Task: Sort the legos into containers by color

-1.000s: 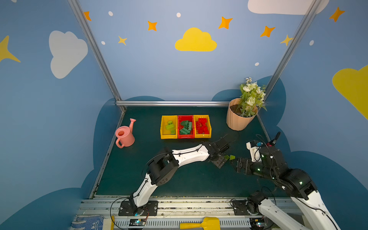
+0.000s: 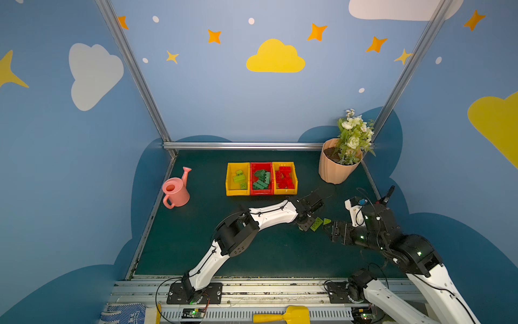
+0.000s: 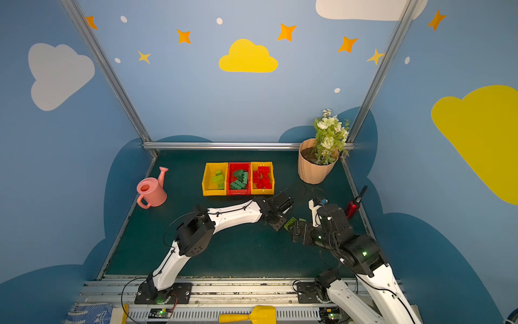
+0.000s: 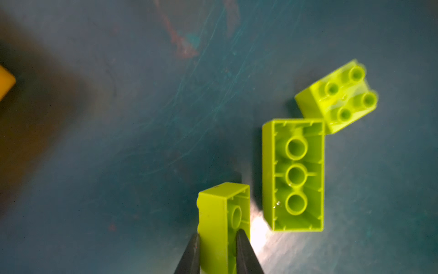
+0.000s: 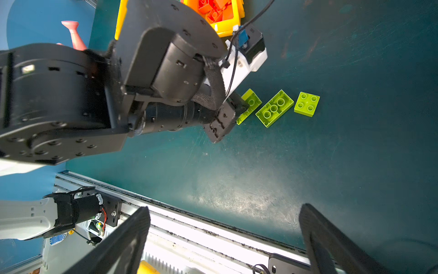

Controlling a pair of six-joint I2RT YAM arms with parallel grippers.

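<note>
In the left wrist view my left gripper is shut on a lime green brick [image 4: 214, 219], which is tilted with its hollow underside turned to the right. Beside it on the table lie a long lime brick [image 4: 295, 175], underside up, and a small lime brick [image 4: 340, 96] with its studs up, touching or nearly touching the long one's corner. Wide apart stand the fingers of my right gripper, nothing between them. Of the joined bins, the left yellow bin [image 2: 230, 186] holds lime bricks, the red bin [image 2: 251, 186] dark green ones, the right yellow bin [image 2: 294, 186] red ones.
A flower pot [image 2: 337, 167] stands at the back right and a pink watering can [image 2: 176, 191] at the left. Both arms are close together around the loose bricks. The table's left and front middle are otherwise clear.
My left gripper has moved down and toward the back over the last second, uncovering more of the long lime brick. The right arm has hardly moved.
</note>
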